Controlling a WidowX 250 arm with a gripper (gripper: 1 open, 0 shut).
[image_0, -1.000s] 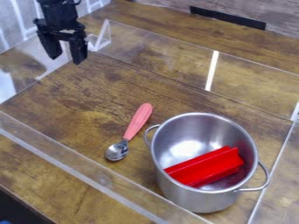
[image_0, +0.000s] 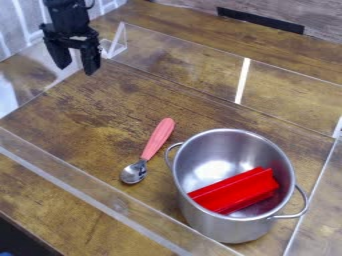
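My black gripper (image_0: 72, 58) hangs at the upper left, above the table near the clear border. Its two fingers point down and stand apart, with nothing seen between them. A spoon (image_0: 150, 148) with a pink handle lies on the table at the middle, bowl toward the lower left. To its right stands a steel pot (image_0: 214, 150) with side handles, and a red block-like object (image_0: 234, 192) lies inside it.
The wooden table (image_0: 94, 120) has clear plastic strips along its sides. Its upper part is free of objects. A dark slot or bar (image_0: 261, 20) shows at the far back right.
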